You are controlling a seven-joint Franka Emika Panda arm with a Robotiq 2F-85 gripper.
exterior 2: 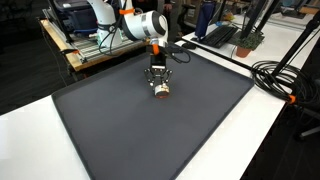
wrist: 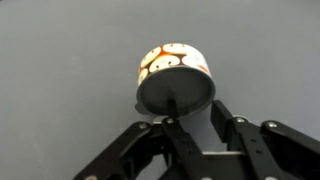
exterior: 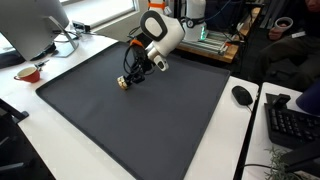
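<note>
A small round container (wrist: 176, 54) with an orange and white patterned side shows its dark hollow end to me in the wrist view. My gripper is open at that end, its fingers spaced apart. The left fingertip (wrist: 170, 106) overlaps the dark opening, and the other is by the right rim. Whether either touches the wall, I cannot tell. In exterior view 1, the container (exterior: 122, 83) is on the dark mat, right beside my gripper (exterior: 130, 79). Exterior view 2 has the container (exterior 2: 161, 91) just in front of the gripper (exterior 2: 159, 78).
Wide bare mat (exterior: 140, 125) lies around the container. A red cup (exterior: 28, 74) stands off the mat to the left. On the right are a computer mouse (exterior: 242, 96) and a keyboard (exterior: 290, 122). Coiled black cable (exterior 2: 285, 80) lies beyond the mat.
</note>
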